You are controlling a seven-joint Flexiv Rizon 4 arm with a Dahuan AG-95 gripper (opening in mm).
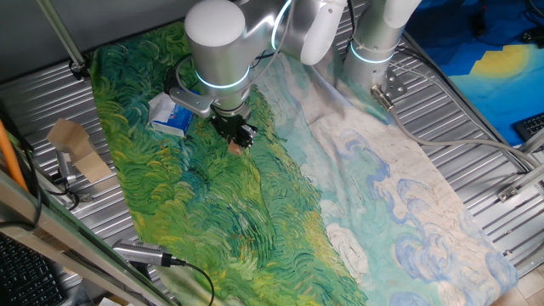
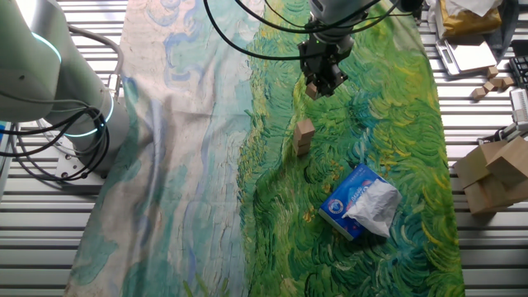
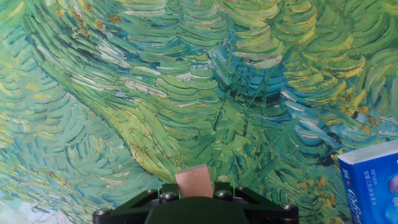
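My gripper is shut on a small wooden block [image 3: 193, 180], which shows between the black fingers at the bottom of the wrist view. Exterior view 2 has the gripper [image 2: 323, 76] near the top, with the held block [image 2: 311, 91] sticking out below it, above the cloth; its exact height is hard to judge. A short stack of wooden blocks [image 2: 304, 136] stands on the green part of the cloth, apart from the held block and closer to the tissue pack. Neither exterior view 1 nor the wrist view clearly shows this stack.
A blue tissue pack [image 2: 351, 202] with white tissue pulled out lies near the stack. Painted cloth [image 1: 280, 221] covers the table, wrinkled near the robot base. Several loose blocks [image 2: 492, 84] and a cardboard box [image 2: 495, 175] sit off the cloth. Much of the cloth is bare.
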